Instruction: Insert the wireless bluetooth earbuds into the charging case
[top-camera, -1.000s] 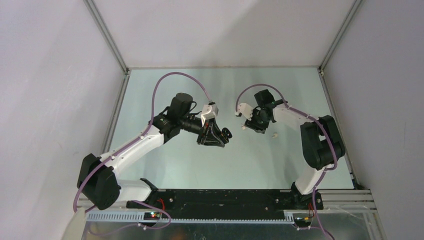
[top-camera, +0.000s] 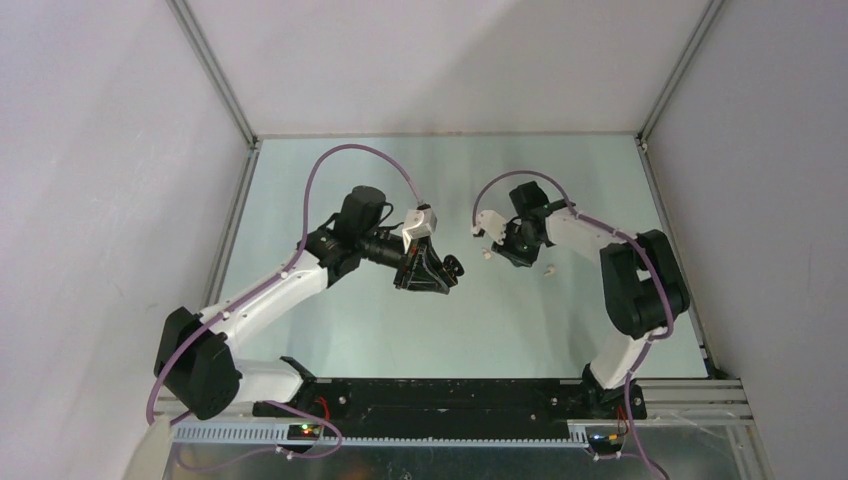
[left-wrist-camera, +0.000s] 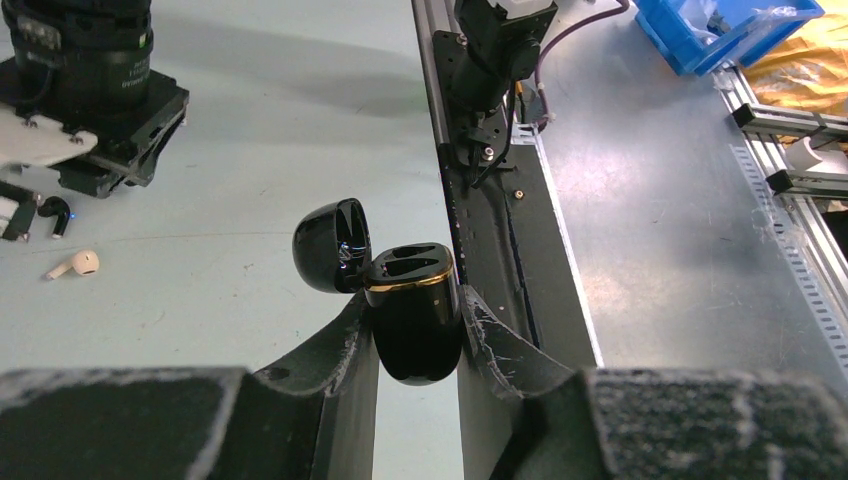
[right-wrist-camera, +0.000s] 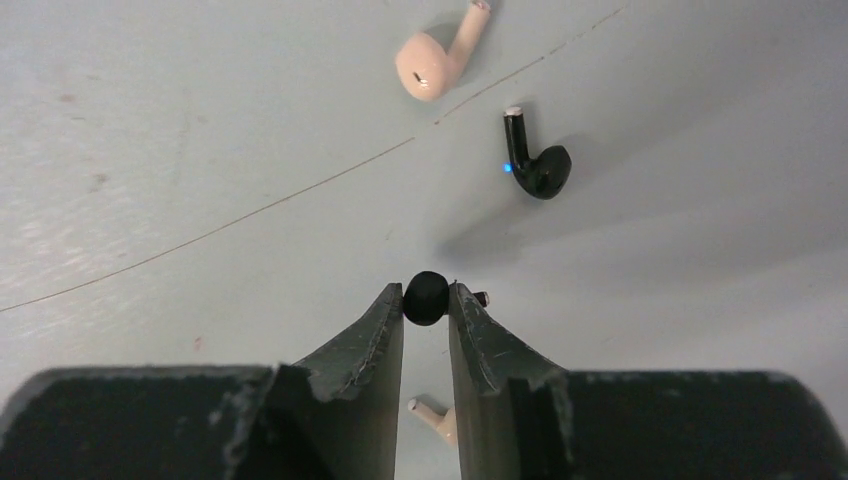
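Note:
The black, gold-rimmed charging case (left-wrist-camera: 415, 325) is held upright in my left gripper, its lid (left-wrist-camera: 325, 250) hinged open and its slots facing up. My right gripper is shut on a black earbud (right-wrist-camera: 426, 295), low over the table. In the right wrist view a pink earbud (right-wrist-camera: 425, 68) and another black earbud (right-wrist-camera: 540, 172) with a blue light lie above the gripper; a second pink earbud (right-wrist-camera: 425, 415) lies below, partly hidden by the fingers.
The white table (top-camera: 370, 330) is clear at the front middle. A dark front edge (top-camera: 450, 395) borders it. A blue bin (left-wrist-camera: 690, 55) sits outside the work area.
The right arm has shifted very slightly in the top view. The left arm and the case stay where they were.

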